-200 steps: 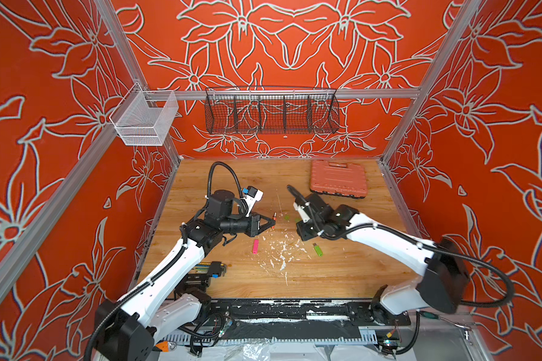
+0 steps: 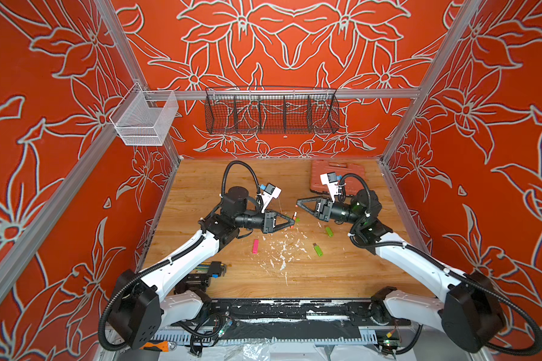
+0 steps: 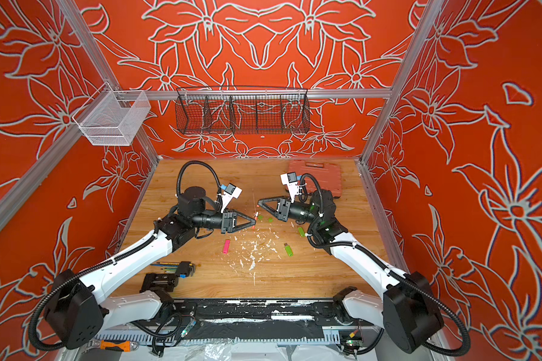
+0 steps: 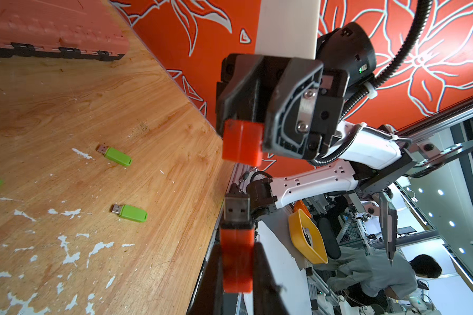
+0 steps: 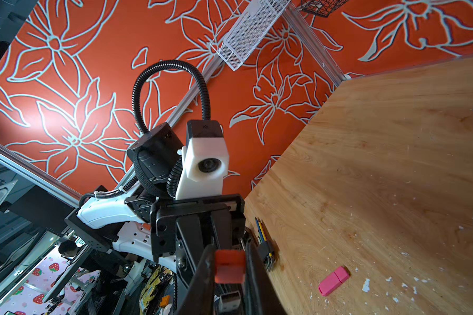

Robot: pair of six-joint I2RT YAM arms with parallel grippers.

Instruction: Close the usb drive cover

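The two grippers face each other above the middle of the table. My left gripper (image 2: 292,221) is shut on an orange USB drive (image 4: 237,257), held upright with its dark connector on top. My right gripper (image 2: 300,203) is shut on the small orange cover (image 4: 242,141). In the left wrist view the cover hangs just above the connector, apart from it and roughly in line. In the right wrist view the cover (image 5: 229,266) is in front, with metal of the connector showing below it.
Green USB drives (image 2: 317,249) and a pink one (image 2: 255,246) lie on the worn wooden table (image 2: 180,186). A red case (image 3: 322,180) is at the back right, tools (image 3: 168,276) at the front left. Wire baskets (image 2: 271,114) hang on the walls.
My right gripper has risen and swung round to point at the left one. My left gripper has moved right and slightly up, bringing drive and cover close together.
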